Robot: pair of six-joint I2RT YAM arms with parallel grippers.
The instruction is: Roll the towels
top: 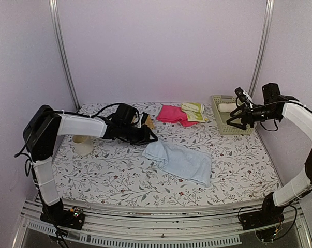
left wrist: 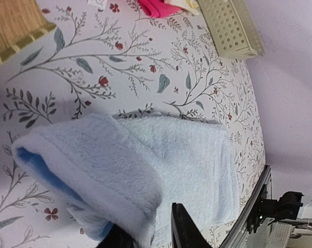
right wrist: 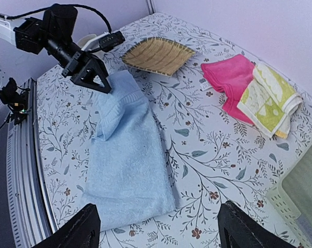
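Observation:
A light blue towel (top: 184, 161) lies on the table's middle, flat toward the right and bunched up at its left end. At that raised end is my left gripper (top: 154, 138). In the left wrist view its dark fingers (left wrist: 180, 227) stand part open, and the towel's folded end (left wrist: 101, 165) rises beside and partly over one finger. My right gripper (top: 236, 118) hangs open and empty near the basket. A pink towel (top: 172, 114) and a yellow-green patterned towel (top: 194, 111) lie folded at the back.
The perforated basket (top: 237, 130) at the back right holds a white roll (top: 227, 107). A cream mug (top: 83, 145) stands at the left. Behind the left arm is a woven tray (right wrist: 158, 56). The table's front strip is clear.

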